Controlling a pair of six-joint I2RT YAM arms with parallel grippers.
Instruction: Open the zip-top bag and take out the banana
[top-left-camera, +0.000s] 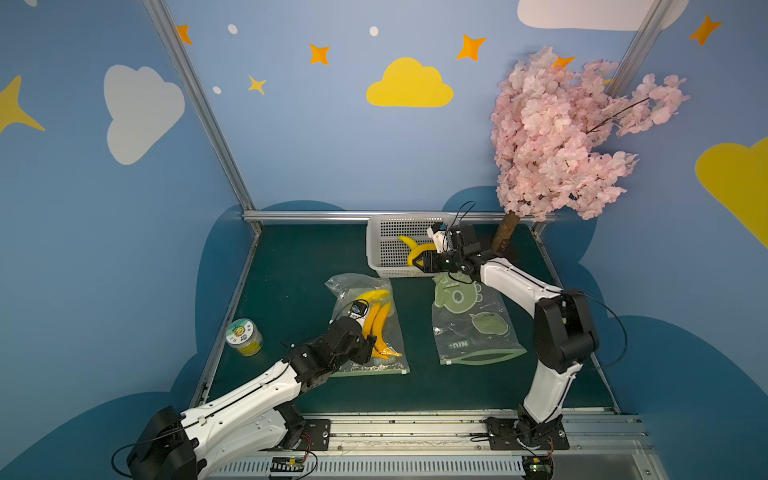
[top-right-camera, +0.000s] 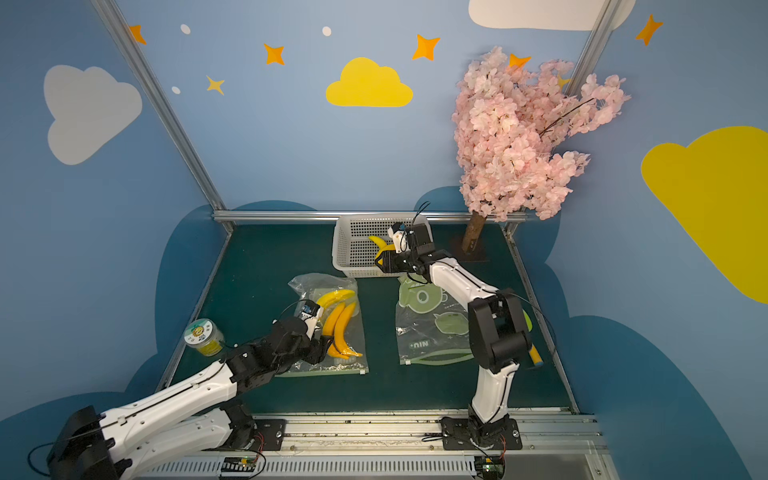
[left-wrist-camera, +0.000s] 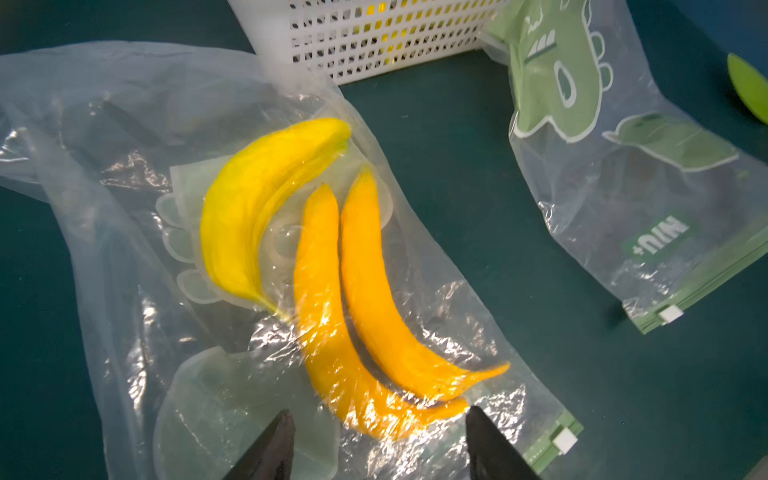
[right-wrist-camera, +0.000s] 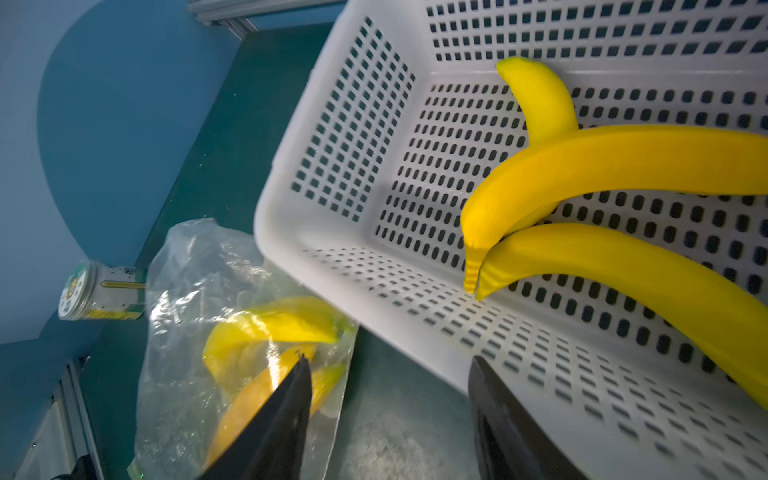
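Observation:
In the left wrist view, a clear zip top bag (left-wrist-camera: 136, 320) lies flat with a yellow banana (left-wrist-camera: 256, 204) and two orange-yellow bananas (left-wrist-camera: 320, 312) inside. Its green zip strip (left-wrist-camera: 544, 460) carries a white slider (left-wrist-camera: 564, 440) near the right corner. Over the strip end of this bag my left gripper hovers, fingers apart, nothing held between them. My right gripper is open and empty at the front wall of the white basket (right-wrist-camera: 320, 240), where three loose bananas (right-wrist-camera: 608, 168) lie. Whether the zip is sealed cannot be told.
To the right rests a second clear bag (top-left-camera: 480, 328) with green prints and no banana seen in it. A round jar (top-left-camera: 244, 336) stands at the left, and a flowering tree (top-left-camera: 560, 144) behind right. Dark table shows between the bags.

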